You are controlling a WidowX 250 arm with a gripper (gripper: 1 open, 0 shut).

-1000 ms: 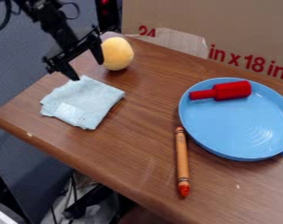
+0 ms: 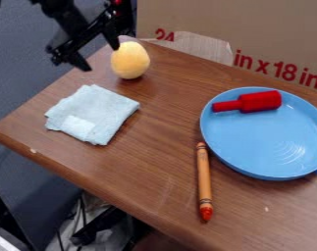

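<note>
My black gripper (image 2: 98,51) is at the upper left, raised near the back-left corner of the table, its fingers apart with nothing seen between them. A yellow rounded object (image 2: 131,61) sits just right of it. A folded pale blue cloth (image 2: 92,115) lies on the left of the wooden table (image 2: 154,186). An orange crayon (image 2: 204,181) lies in the middle right. A blue plate (image 2: 266,147) holds a red cylindrical object with a handle (image 2: 252,101).
A cardboard box (image 2: 233,34) stands along the back. The table's front-left edge drops to a dark floor area. The table's centre and front left are clear.
My gripper has risen from beside the cloth and the yellow object over the last second. The objects on the table have not visibly moved.
</note>
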